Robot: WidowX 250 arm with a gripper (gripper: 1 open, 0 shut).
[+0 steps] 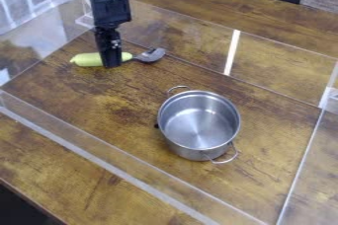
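Observation:
At the upper left, my black gripper [111,53] reaches down onto a pale yellow-green object [86,59], long and rounded, lying on the wooden table. The gripper looks shut; whether anything is between its fingertips is hard to see at this size. A grey metal spoon or utensil head [153,52] lies just right of it. A steel pot [199,125] with two wire handles stands at the centre right.
The wooden table [93,150] is clear at the front left and around the pot. Transparent panels edge the area at left and right, and a pale strip [232,51] lies at the back.

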